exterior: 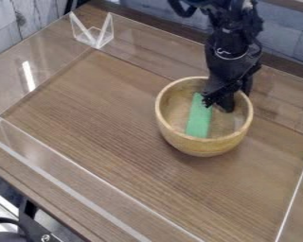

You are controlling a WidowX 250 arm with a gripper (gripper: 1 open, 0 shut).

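A wooden bowl point(182, 136) sits on the right half of the wooden table, with a green oblong object point(199, 115) lying inside it. My black gripper point(223, 95) reaches down from the top right into the bowl's back right part, right of the green object. Whether its fingers are open or closed on the bowl's rim is too small and dark to tell.
A small clear plastic stand point(94, 30) stands at the back left. The table's left and front area point(84, 142) is clear. A tiled wall runs along the back, and black cables lie at the bottom left corner.
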